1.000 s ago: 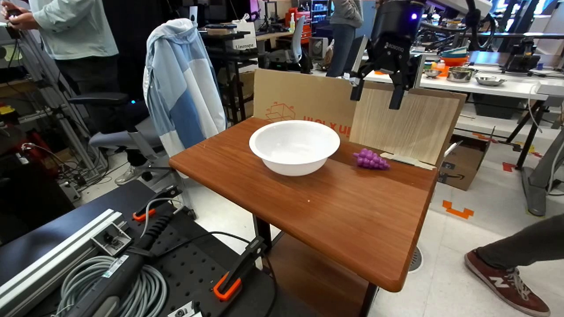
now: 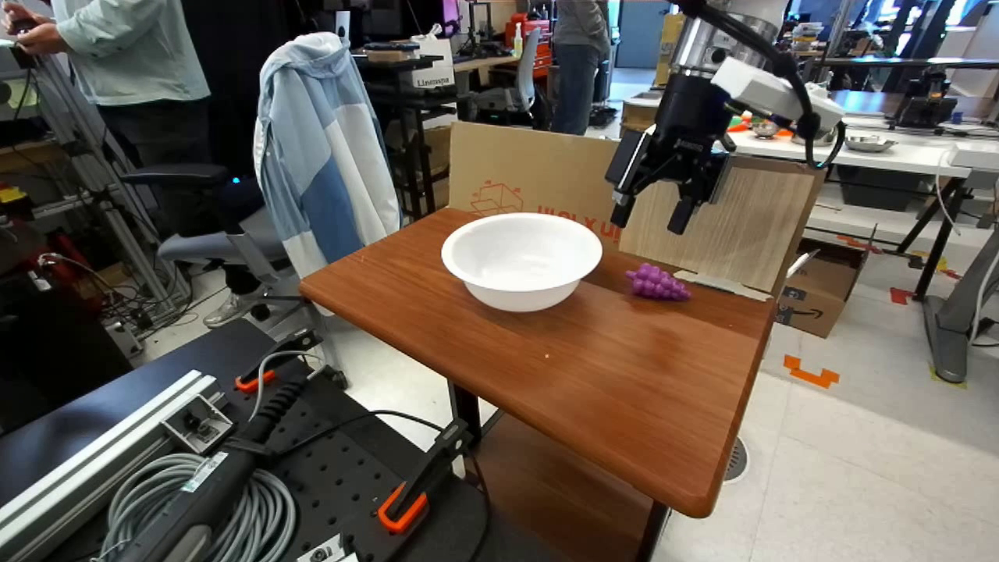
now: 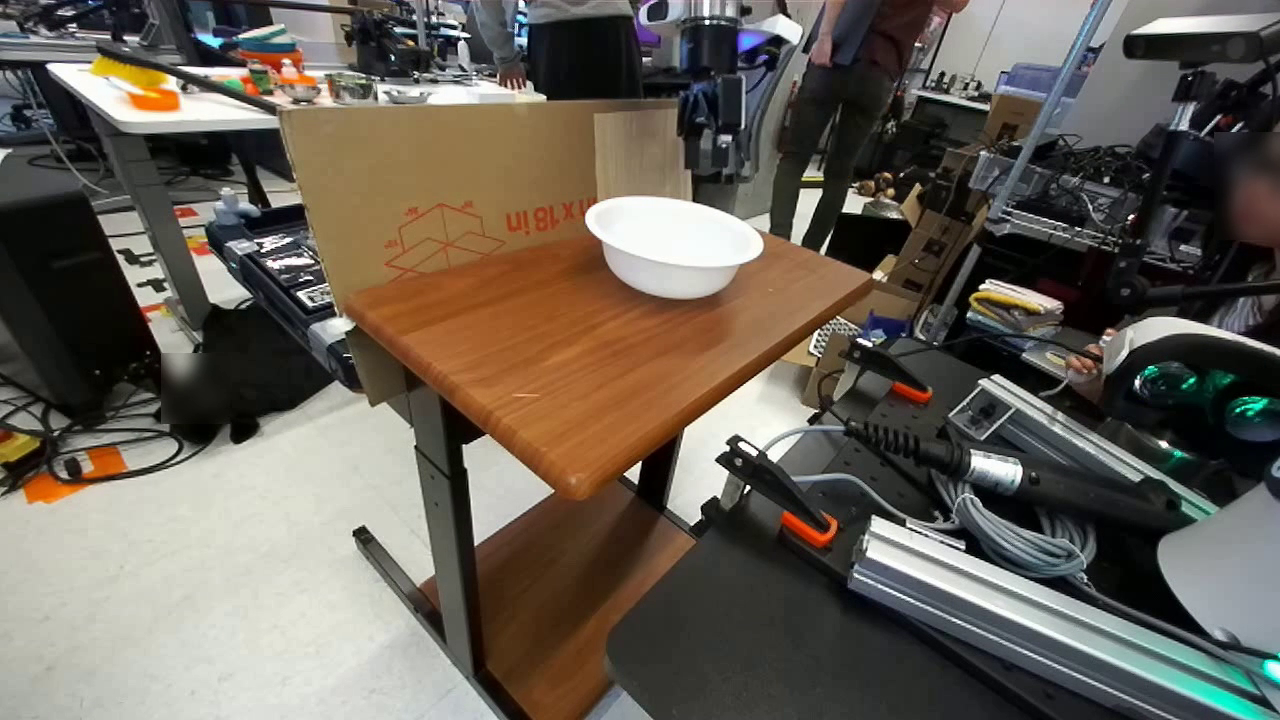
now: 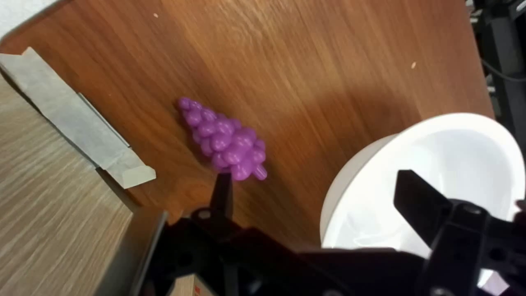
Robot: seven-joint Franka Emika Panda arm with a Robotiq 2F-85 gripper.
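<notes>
A purple toy bunch of grapes (image 2: 658, 282) lies on the brown table near its back right in exterior view 1. To its left stands a wide white bowl (image 2: 522, 262), upright, with no contents showing. My gripper (image 2: 650, 220) hangs open above the table's back edge, higher than the grapes and apart from them. In the wrist view the grapes (image 4: 225, 138) lie beyond the left finger (image 4: 222, 197), and the right finger overlaps the bowl (image 4: 355, 207). Nothing is between the fingers. The bowl or the panel hides the grapes in exterior view 2.
A cardboard panel (image 2: 524, 173) with a wood-patterned board (image 2: 721, 220) stands along the table's back edge, close to the grapes. Pale tape (image 4: 74, 113) runs at the board's foot. The front of the table (image 2: 599, 393) is clear.
My gripper has come down and shifted a little left, tilting as it moved. Grapes and bowl have stayed put. A person's leg at the right has gone from view.
</notes>
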